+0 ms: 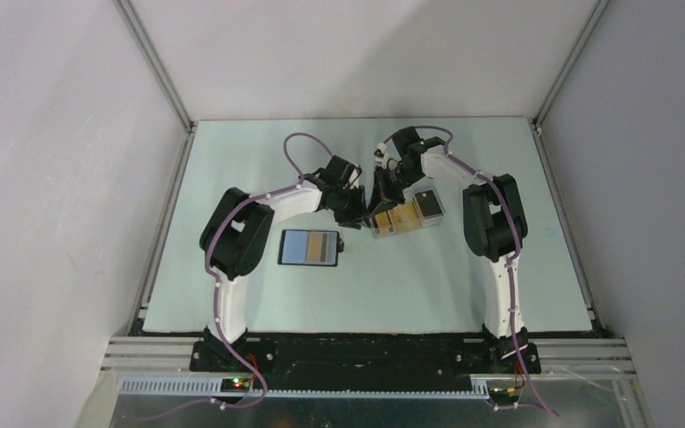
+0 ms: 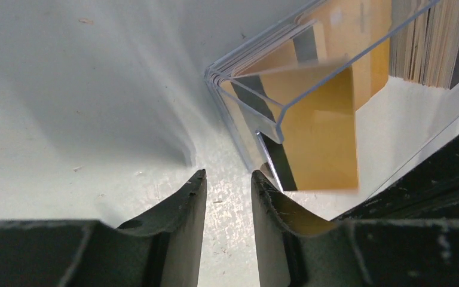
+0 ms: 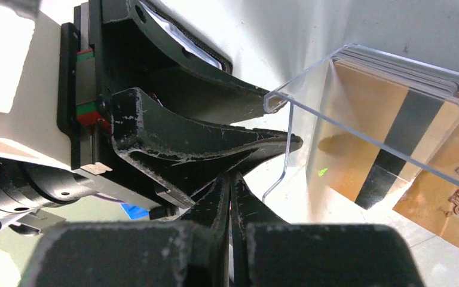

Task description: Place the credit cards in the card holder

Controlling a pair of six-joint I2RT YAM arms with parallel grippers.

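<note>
The clear box of gold credit cards (image 1: pixel 404 217) lies on the table, several cards stacked along its wall. One gold card (image 2: pixel 323 137) in the left wrist view is inside the box, seen through its clear wall, its dark stripe toward the box's left end. My right gripper is shut with nothing between its fingertips; the gold card is outside them. By the box's left end, my left gripper is open and empty. A flat black-edged case (image 1: pixel 309 248), seemingly the card holder, lies left of the box, showing blue and tan areas.
Darker cards (image 1: pixel 427 204) fill the box's right end. Both grippers are close together at the box's left end, and the left gripper's fingers (image 3: pixel 215 137) loom beside my right gripper. The front of the table (image 1: pixel 375 285) is clear.
</note>
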